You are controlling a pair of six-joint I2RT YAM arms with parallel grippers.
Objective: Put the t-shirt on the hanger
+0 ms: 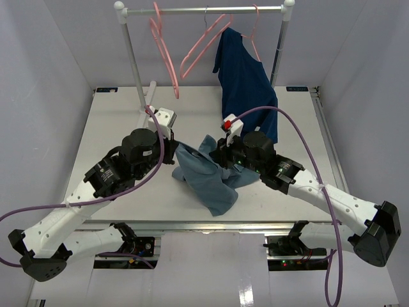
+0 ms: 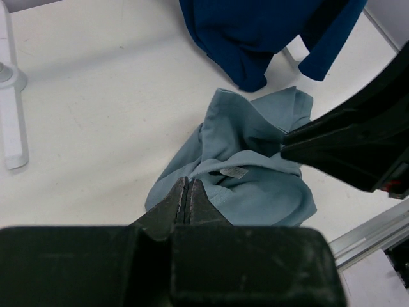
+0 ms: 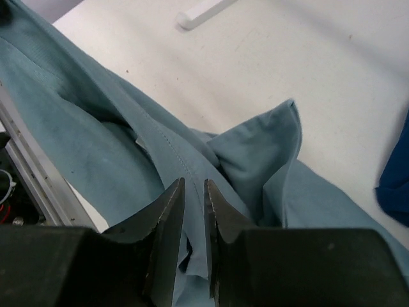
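Observation:
A grey-blue t-shirt [image 1: 204, 182] lies bunched on the white surface between both grippers, one strip rising to my left gripper [image 1: 171, 146]. In the left wrist view my left gripper has its fingertips together over the shirt [image 2: 249, 179]; in the top view it holds the shirt's raised edge. My right gripper [image 1: 223, 153] is over the shirt's right part; in the right wrist view its fingers are slightly apart above the fabric [image 3: 128, 147], and whether they grip any of it is unclear.
A rack [image 1: 192, 11] at the back carries pink hangers [image 1: 166, 54] and a dark navy garment [image 1: 246, 89]. A white rack foot lies left of the shirt. Bare surface is free at left and right.

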